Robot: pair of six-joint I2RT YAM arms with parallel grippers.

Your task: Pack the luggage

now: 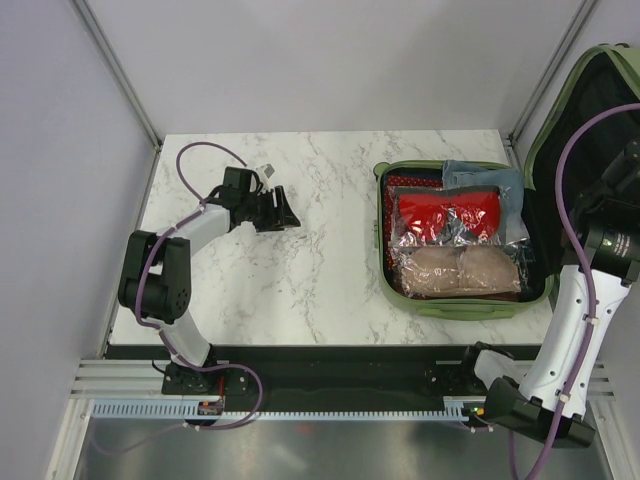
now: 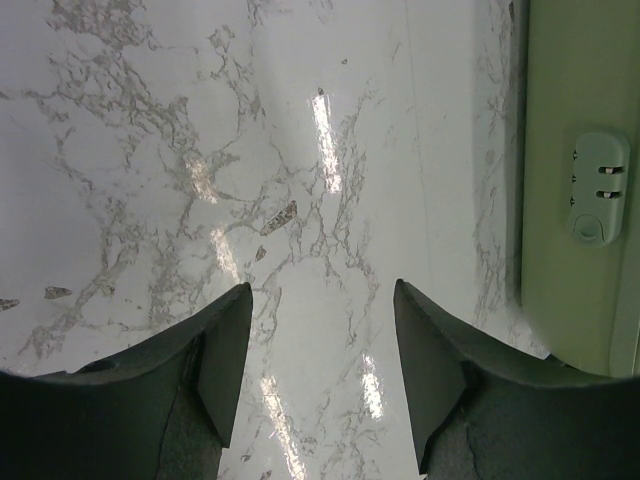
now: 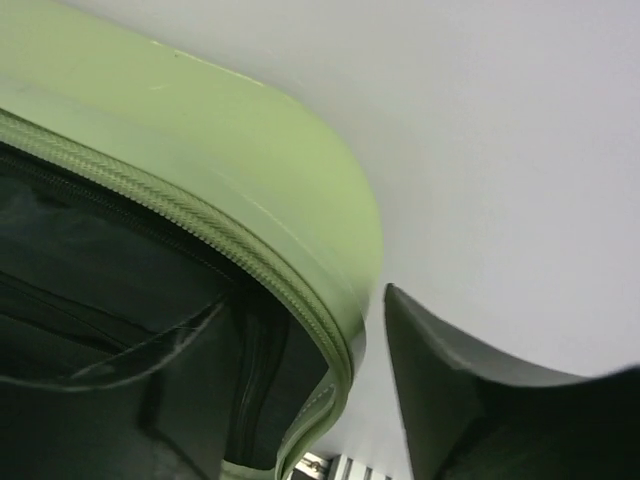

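The green suitcase (image 1: 460,310) lies open at the table's right, packed with a bagged red garment (image 1: 448,215), a bagged beige item (image 1: 458,270), blue denim (image 1: 480,175) and red dotted cloth behind them. Its lid (image 1: 580,75) stands raised on the right. My right gripper is at the lid's upper rim, the green zippered edge (image 3: 260,180) between its blurred fingers, which are apart; contact is unclear. My left gripper is open and empty over bare table, left of the suitcase's side with its lock (image 2: 597,185).
The marble table (image 1: 310,240) is clear across its middle and left. White walls surround it at the back and sides, close beside the raised lid on the right.
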